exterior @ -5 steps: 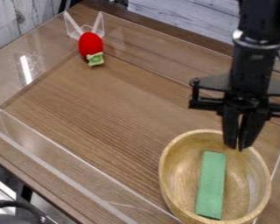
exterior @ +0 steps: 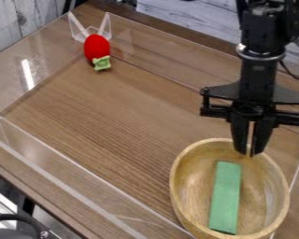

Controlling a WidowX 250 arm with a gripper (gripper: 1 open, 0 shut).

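Note:
The black gripper point(exterior: 249, 140) hangs at the right over the far rim of a cream oval bowl point(exterior: 187, 189), its fingers pointing down; how far apart they stand is hard to tell. A green rectangular block point(exterior: 224, 197) lies inside the bowl at the lower right of the table.
A red object with a green piece point(exterior: 97, 49) sits near the back left of the wooden table point(exterior: 108, 131), beside some clear pointed plastic. The middle and left of the table are otherwise bare. A black cable or part shows at the lower left edge.
The gripper has shifted slightly left and down over the last second. The bowl, the green block and the red object have not moved.

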